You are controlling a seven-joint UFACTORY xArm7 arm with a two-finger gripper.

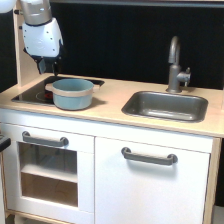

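A pale blue-green pot (73, 98) with a handle on its right side stands upright on the counter, partly over the front right of the black cooktop (31, 95). At the upper left, my gripper (49, 68) hangs with its dark fingers pointing down, close above the cooktop and just behind and left of the pot. The fingers look small and dark against the black backdrop, so how they stand is unclear. Nothing is visibly held. Whether they touch the cooktop cannot be made out.
To the right is a metal sink (166, 105) with a grey faucet (177, 65) behind it. Bare wooden counter (112, 104) lies between pot and sink. Below are a glass-front oven door (48, 170) and a white cabinet door (137, 185), both closed.
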